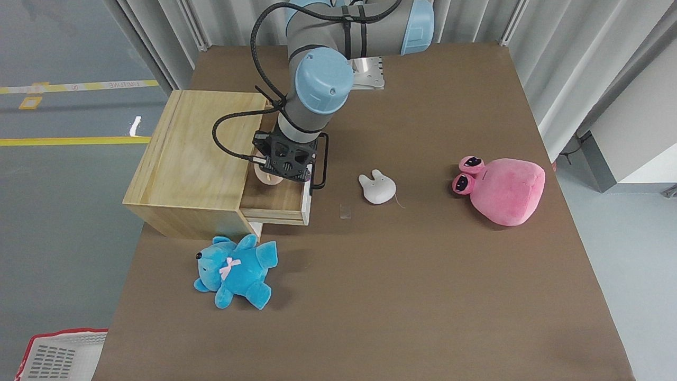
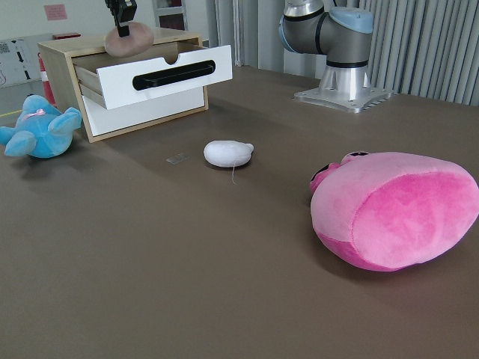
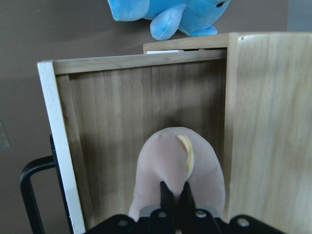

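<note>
My gripper is shut on a pale pink plush toy (image 3: 156,165) with a yellow stripe, held over the open upper drawer (image 3: 112,112) of a wooden cabinet (image 1: 187,149). In the front view the toy is mostly hidden under the gripper (image 1: 285,162); the left view shows it (image 2: 127,46) at the drawer's top, above the white front.
A blue bear (image 1: 238,273) lies in front of the cabinet. A small white toy (image 1: 377,190) and a large pink toy (image 1: 504,190) are to the right. The front of the table is clear. My own arm's base (image 2: 344,93) stands at the back.
</note>
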